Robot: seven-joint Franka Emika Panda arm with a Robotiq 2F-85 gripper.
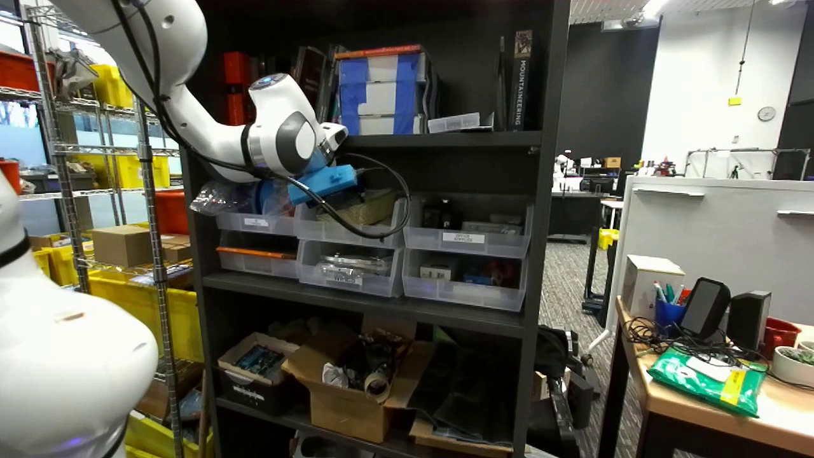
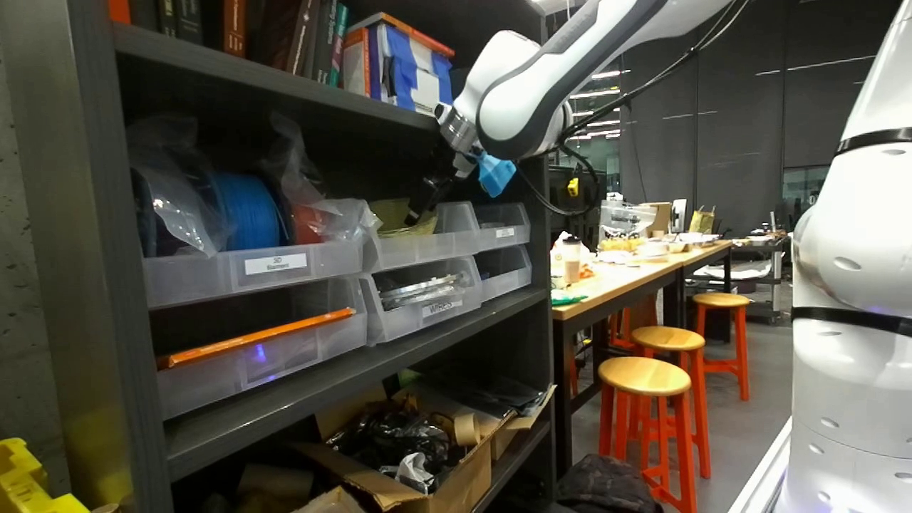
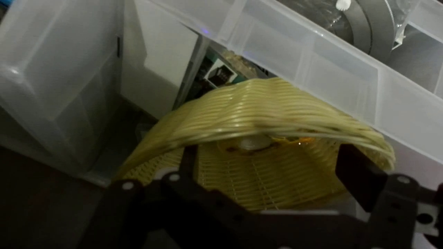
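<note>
A yellow-green woven basket [image 3: 257, 110] lies tilted in an upper clear bin [image 3: 332, 68], its mouth toward my wrist camera. Inside its hollow are a pale round shape and something orange, both too dim to name. My gripper is open, its two dark fingers [image 3: 360, 176] spread wide across the basket's mouth. Whether they touch the weave, I cannot tell. From the side, the gripper [image 2: 416, 212] points down at the basket [image 2: 397, 218] over the bin's front. In the first exterior view the blue wrist part [image 1: 328, 182] hides part of this bin.
Filament spools [image 2: 248, 209] in plastic bags crowd the bin on one side; another bin [image 1: 465, 240] stands on the other. The wires bin [image 1: 351, 268] is underneath. A shelf board [image 1: 458, 140] runs close behind the arm. My cable [image 1: 400, 191] loops before the bins.
</note>
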